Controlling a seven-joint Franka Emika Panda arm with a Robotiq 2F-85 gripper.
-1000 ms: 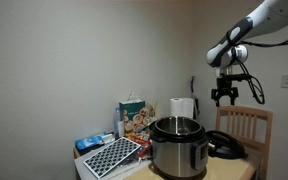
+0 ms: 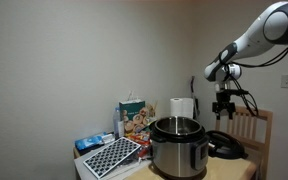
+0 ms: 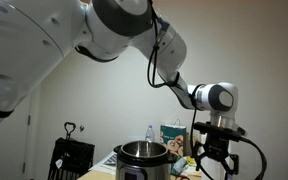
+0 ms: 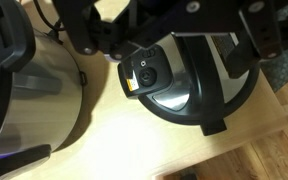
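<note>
My gripper (image 2: pixel 223 114) hangs in the air over the black pot lid (image 2: pixel 226 146), which lies on the table to the right of the steel pressure cooker (image 2: pixel 179 152). Its fingers stand open, nothing between them. In the wrist view the fingers (image 4: pixel 106 35) spread above the lid (image 4: pixel 189 105), whose dark handle runs across the middle. A black knob with a control panel (image 4: pixel 147 72) shows at the lid's left side. The cooker (image 4: pixel 46 100) is uncovered at the left edge. Exterior view 2 shows the gripper (image 3: pixel 218 153) beside the cooker (image 3: pixel 144 158); the lid is hidden there.
Left of the cooker lies a grid-topped tray (image 2: pixel 111 157). Behind it stand a patterned bag (image 2: pixel 134 116) and a paper towel roll (image 2: pixel 181 107). A wooden chair (image 2: pixel 252 128) is close behind the lid. Bare table (image 4: pixel 114 140) shows between cooker and lid.
Over the last second my gripper has come down toward the lid. The cooker and lid have stayed in place.
</note>
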